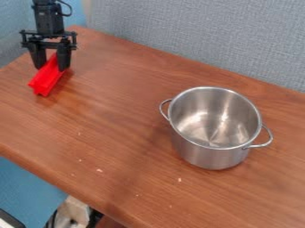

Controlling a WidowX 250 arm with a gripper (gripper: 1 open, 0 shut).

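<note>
My black gripper [52, 57] is at the upper left of the camera view, pointing down with its fingers shut on a bright red elongated object [45, 81]. The red object lies slanted at the table's left side, on or just above the wood. Its upper part is partly hidden by the fingers.
A steel pot [212, 142] with two side handles stands on the right of the wooden table. The middle of the table is clear. A grey wall runs along the back, and the table's left edge drops to a blue floor.
</note>
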